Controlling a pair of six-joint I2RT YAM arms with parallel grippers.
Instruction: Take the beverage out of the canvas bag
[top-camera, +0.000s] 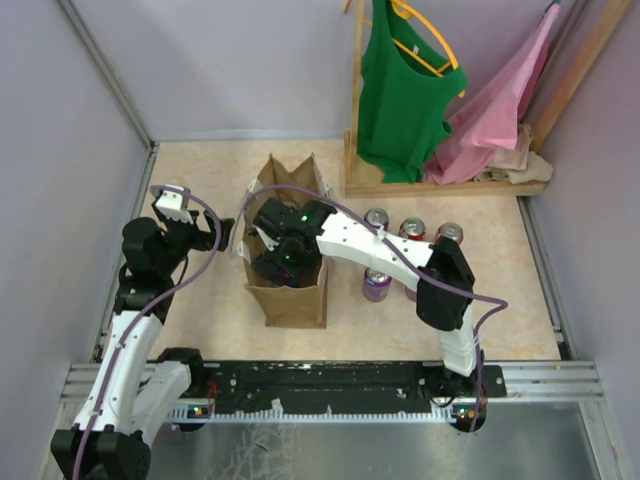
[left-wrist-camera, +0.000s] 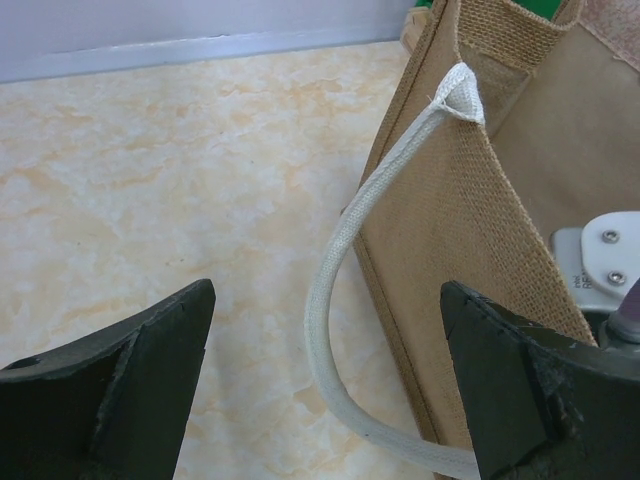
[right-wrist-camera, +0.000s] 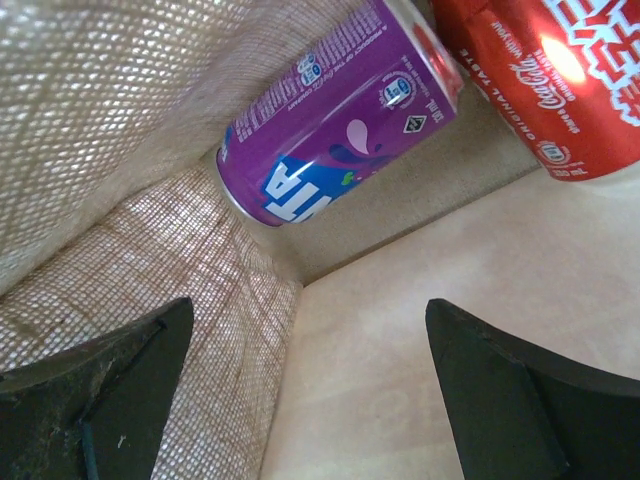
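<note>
The tan canvas bag (top-camera: 296, 308) stands open on the table, its inside largely covered by my right arm. My right gripper is down inside it, open, with only bag surface showing between its fingers. Ahead of them, in the right wrist view, a purple can (right-wrist-camera: 335, 115) lies against the bag's side, and a red can (right-wrist-camera: 555, 75) sits at the upper right. My left gripper is open beside the bag's left side; the pale bag handle (left-wrist-camera: 322, 310) loops through the space between its fingers and passes behind the right one, contact unclear.
Right of the bag stand several cans, among them a purple can (top-camera: 376, 285) and another can (top-camera: 450, 232). Behind them is a wooden rack (top-camera: 400, 188) with a green top (top-camera: 405, 95) and a pink garment (top-camera: 490, 105). The table's front right is clear.
</note>
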